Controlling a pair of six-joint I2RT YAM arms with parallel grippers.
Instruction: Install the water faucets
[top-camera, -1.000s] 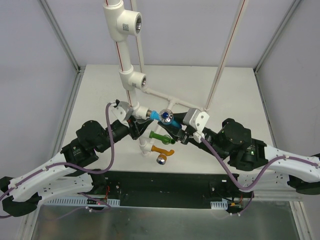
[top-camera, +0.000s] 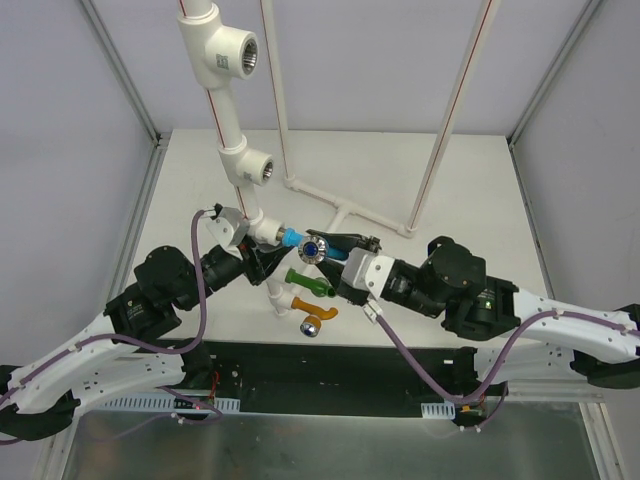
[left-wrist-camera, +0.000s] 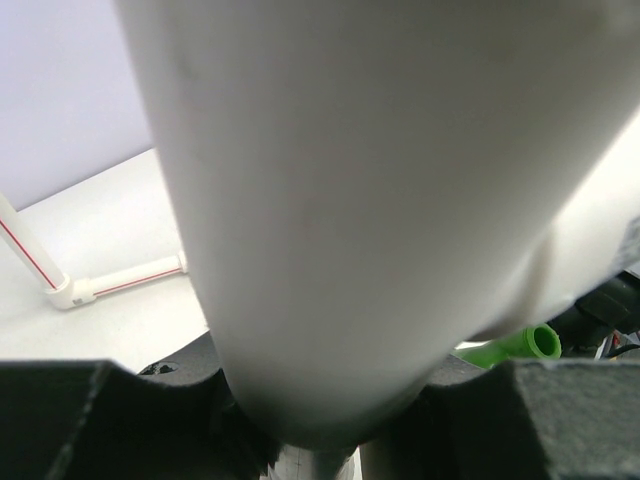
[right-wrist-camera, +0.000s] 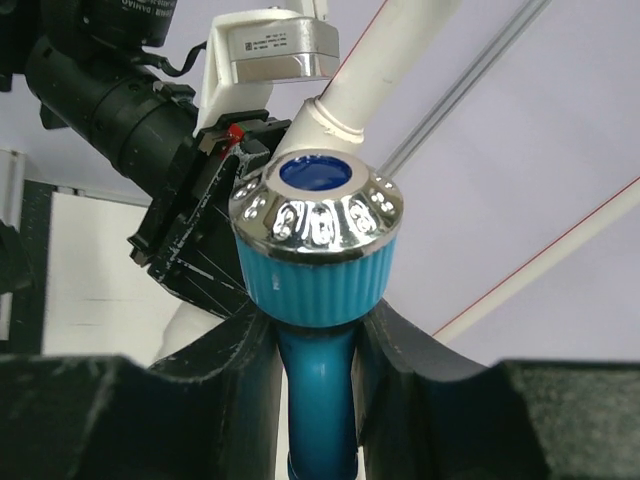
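The blue faucet (top-camera: 294, 238) sits at the threaded mouth of a white pipe fitting (top-camera: 264, 230), its chrome-rimmed knob (right-wrist-camera: 318, 205) facing up. My right gripper (top-camera: 345, 262) comes from the right and stands around the faucet's blue body (right-wrist-camera: 318, 390). Narrow light gaps show beside that body in the right wrist view, so its fingers (right-wrist-camera: 410, 400) stand open. At the left, my left gripper (top-camera: 268, 255) is shut on the white pipe (left-wrist-camera: 330, 250), which fills much of the left wrist view. How deep the faucet sits in the fitting is hard to tell.
Below the blue faucet, a green faucet (top-camera: 308, 283) and an orange faucet (top-camera: 318, 309) with a chrome knob sit on the same pipework. Empty threaded openings show on an upper fitting (top-camera: 235, 52) and a middle fitting (top-camera: 258, 167). The white table (top-camera: 460, 200) is clear at right.
The pipework and its faucets have swung a little to the left, with my left gripper. My right gripper has turned and shifted left, and its fingers look farther apart.
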